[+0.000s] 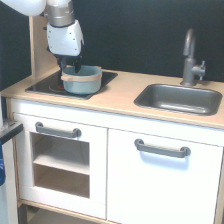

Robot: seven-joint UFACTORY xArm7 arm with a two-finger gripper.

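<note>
A blue-grey pot (84, 84) with a pinkish band around its outside stands on the black cooktop (46, 85) at the left of the counter. My gripper (68, 66) points down from above, its dark fingers at the pot's back left rim. Whether they touch the rim or have it between them is too small to make out, so their opening cannot be judged.
To the right, a grey sink (180, 98) is set into the wooden counter (128, 90), with a tall faucet (189, 58) behind it. Bare counter lies between cooktop and sink. Below are white cabinet doors with grey handles (162, 149).
</note>
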